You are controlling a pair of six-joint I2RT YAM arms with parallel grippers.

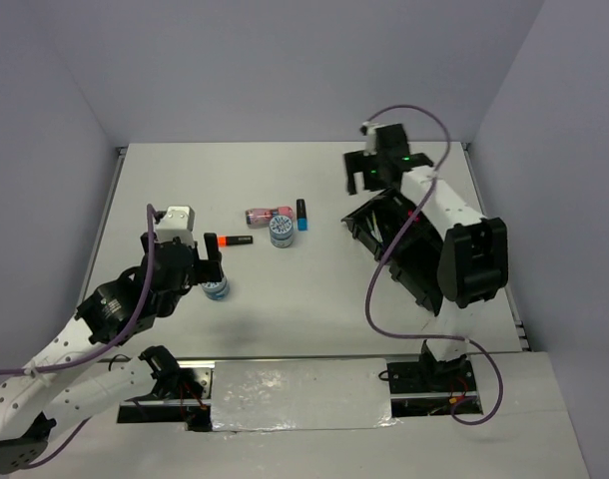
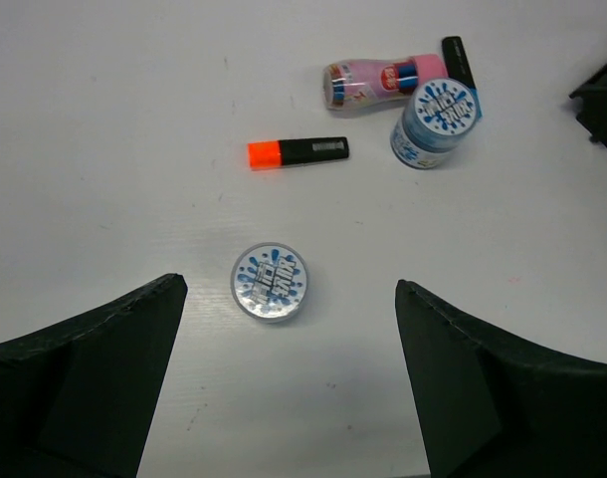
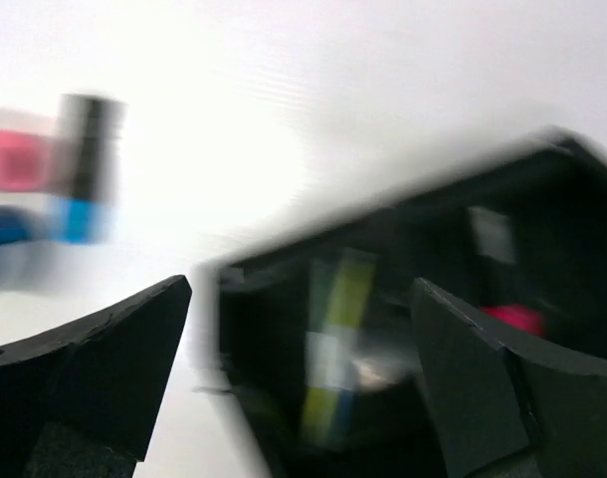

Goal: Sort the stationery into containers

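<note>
On the white table lie an orange-capped black marker [image 2: 299, 152], a blue-capped black marker [image 1: 301, 214], a pink bottle [image 2: 368, 84] and two round jars with printed lids, one [image 2: 433, 124] beside the bottle, the other [image 2: 269, 282] nearer my left gripper [image 1: 182, 253], which is open and empty. My right gripper [image 1: 364, 169] is open and blurred, above the upper left of the black compartment container [image 1: 424, 274]. That container holds a yellow item [image 3: 323, 388] and a red one [image 3: 512, 320], both blurred in the right wrist view.
The container takes up the table's right side, under the right arm. The middle front and back left of the table are clear. Walls border the back and sides.
</note>
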